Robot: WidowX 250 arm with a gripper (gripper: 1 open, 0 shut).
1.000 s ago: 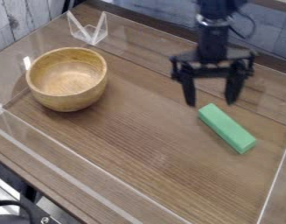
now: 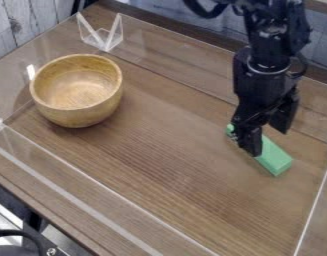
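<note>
My dark gripper [image 2: 262,128] hangs open over a green block [image 2: 270,157] at the right of the table. Its fingers reach down around the upper part of the block, which lies at a slant and is partly hidden by them. Whether the fingers touch it, I cannot tell.
A wooden bowl [image 2: 75,85] stands at the upper left, with a clear plastic stand [image 2: 96,32] behind it. The middle and front of the wooden table [image 2: 139,180] are clear.
My gripper has come down and forward from behind the green block to over it. The block appears in about the same place.
</note>
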